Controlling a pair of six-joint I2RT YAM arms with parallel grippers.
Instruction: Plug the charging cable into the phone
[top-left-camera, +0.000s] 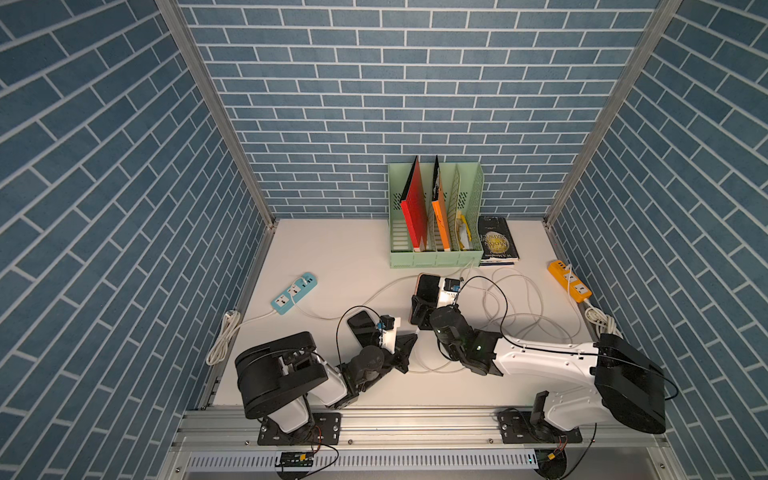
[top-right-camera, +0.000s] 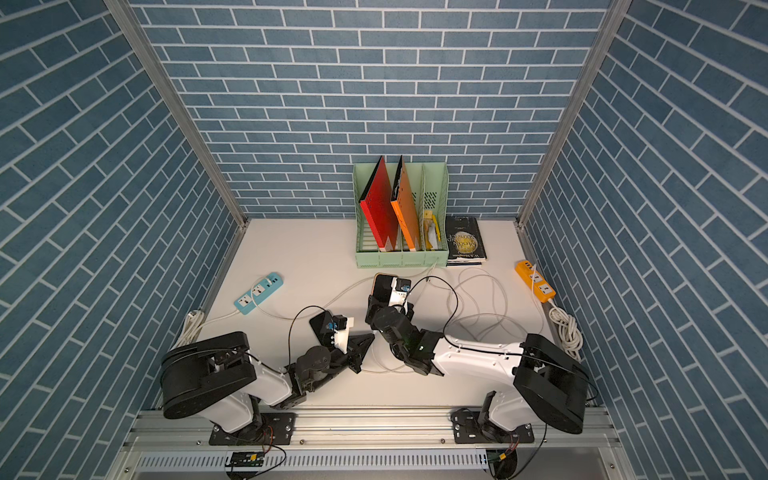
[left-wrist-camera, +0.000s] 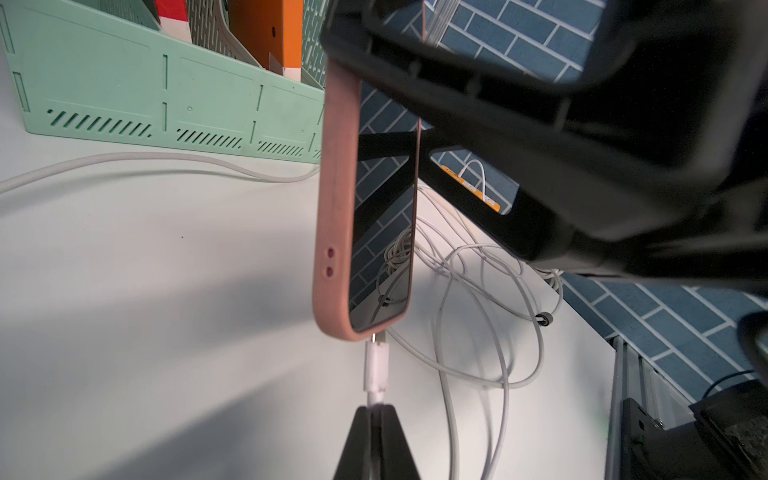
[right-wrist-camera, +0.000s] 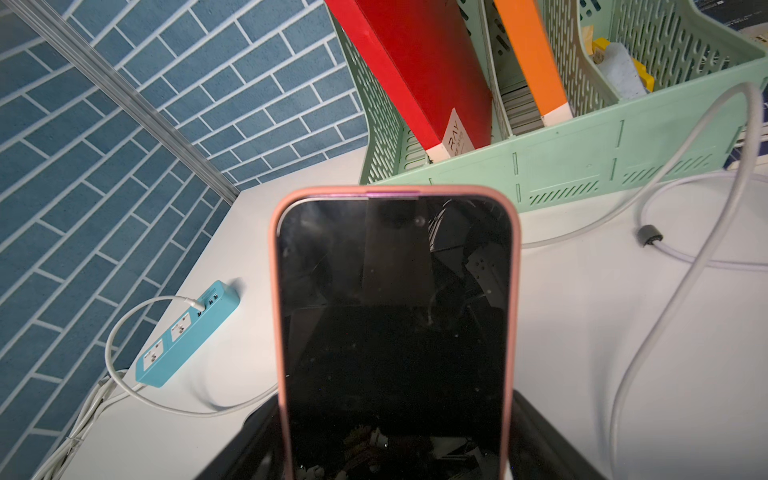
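Note:
The pink-cased phone (right-wrist-camera: 397, 320) stands upright above the table, gripped at both long sides by my right gripper. In the left wrist view, the phone (left-wrist-camera: 336, 240) hangs with its bottom edge facing down. Just below that edge is the white plug (left-wrist-camera: 376, 368) of the charging cable, with some bare metal showing at its tip. My left gripper is shut on the cable right under the plug. The tip meets the phone's bottom edge; how deep it sits, I cannot tell.
A second, dark phone (top-left-camera: 362, 327) lies flat near my left arm. Behind stands the green file rack (top-left-camera: 436, 259), beside a black book (top-left-camera: 497, 238). A blue power strip (top-left-camera: 293, 293) is at left, an orange one (top-left-camera: 569, 280) at right. Loose white cable coils (left-wrist-camera: 480, 248) cover the table's right side.

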